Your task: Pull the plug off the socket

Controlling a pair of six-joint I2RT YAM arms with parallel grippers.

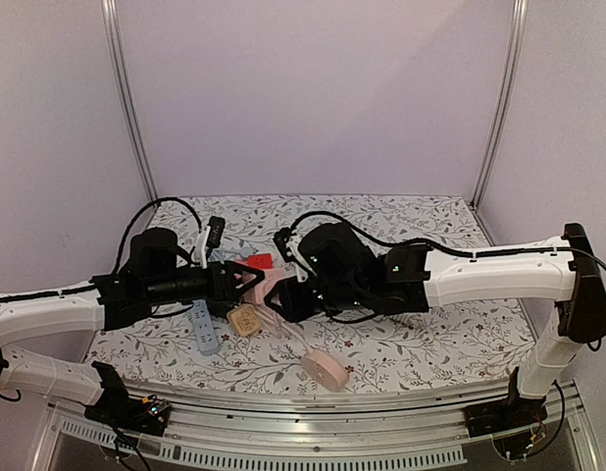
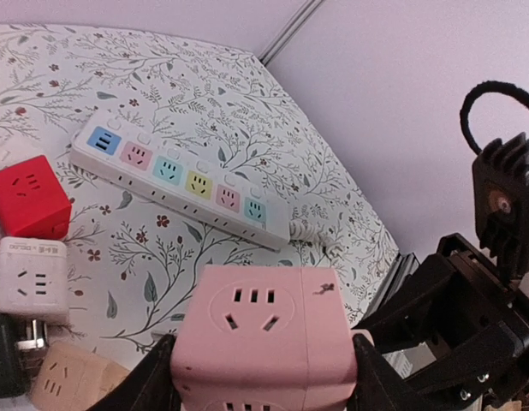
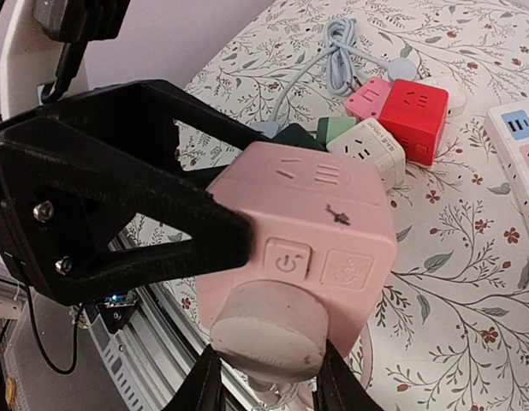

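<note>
A pink cube socket [image 2: 264,330] with slots in its faces is raised above the table, my left gripper shut on its sides. In the right wrist view the left fingers [image 3: 192,227] lie along the cube. On the cube's near face, below a power button, sits a round pale pink plug [image 3: 273,330]. My right gripper has its fingertips on either side of this plug, very close to its edges; whether they press on it cannot be told. From above, the right gripper [image 1: 280,294] meets the left gripper [image 1: 254,279] at the cube, hiding the plug.
Pink cable runs down to a pink round-ended block [image 1: 325,370] on the table. Near the left arm lie a red cube [image 2: 29,197], a white cube [image 2: 32,278], a tan cube [image 2: 76,377] and a long power strip [image 2: 179,178]. The table's right half is mostly clear.
</note>
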